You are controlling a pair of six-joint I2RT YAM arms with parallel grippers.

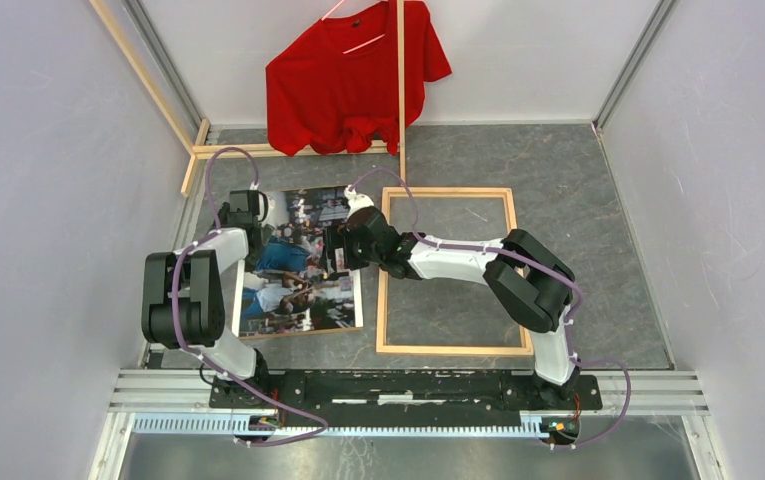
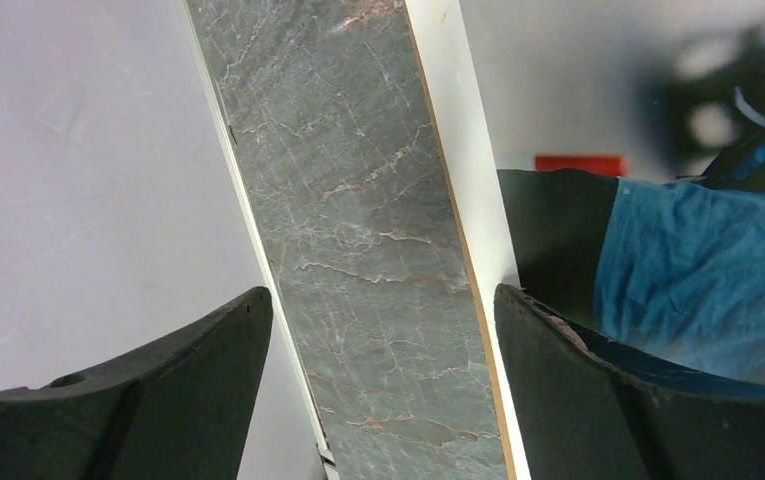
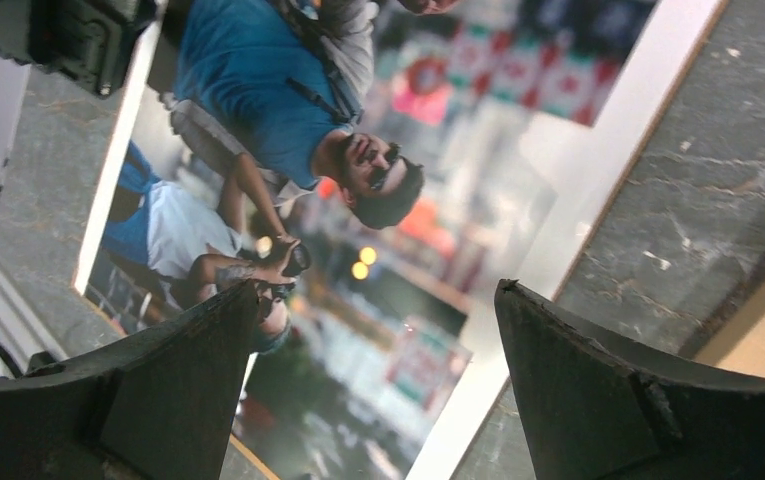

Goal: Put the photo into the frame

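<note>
The photo [image 1: 288, 300], a print of people in blue and white with pale side borders, lies flat on the left of the floor. To its right lies the empty wooden frame [image 1: 456, 351]. My left gripper is open at the photo's left edge; one of its fingers [image 2: 578, 380] is over the white border [image 2: 473, 190], the other out past the edge. Over the photo's right part, my right gripper stands open, with one finger [image 3: 598, 390] by the right white border [image 3: 578, 200]. Nothing is held in either.
A red shirt [image 1: 343, 80] hangs at the back beside a wooden post [image 1: 401, 100]. A side wall [image 2: 88, 200] rises close to my left gripper. Grey floor [image 1: 588, 210] is free right of the frame.
</note>
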